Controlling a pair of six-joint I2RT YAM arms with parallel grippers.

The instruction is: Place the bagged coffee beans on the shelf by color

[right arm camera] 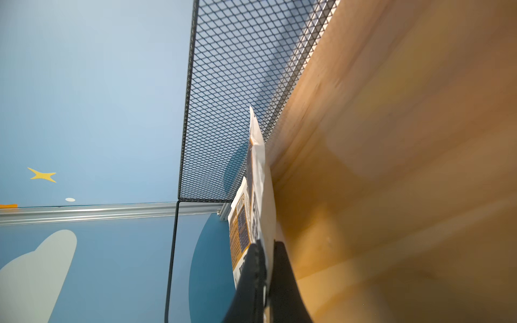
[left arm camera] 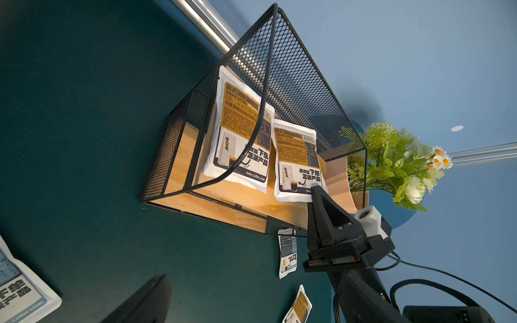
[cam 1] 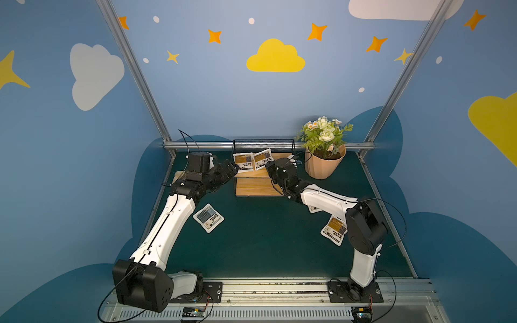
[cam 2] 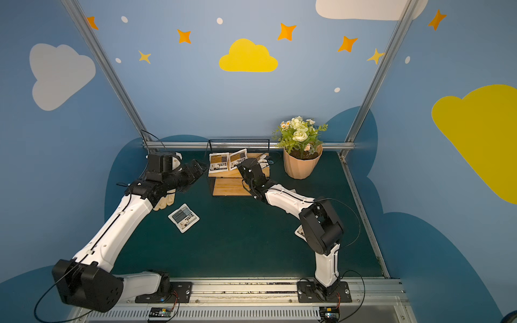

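Note:
The two-tier wood and black mesh shelf (cam 1: 261,186) stands at the back. One brown-label bag (left arm camera: 240,134) leans at the left of its upper tier. Right beside it, a second brown-label bag (left arm camera: 297,156) stands over the same tier, its lower corner pinched by my right gripper. In the right wrist view that bag is edge-on between the two fingertips. My left gripper is open and empty, left of the shelf. A blue-grey-label bag (cam 1: 208,218) lies on the table at left, a brown-label bag (cam 1: 334,230) at right, and another blue-grey-label bag (left arm camera: 288,253) near the shelf.
A potted plant (cam 1: 325,161) stands just right of the shelf. The lower tier (cam 1: 257,187) looks bare where visible. My right forearm (cam 1: 329,200) crosses above the bags on the right. The middle of the dark green table (cam 1: 264,237) is clear.

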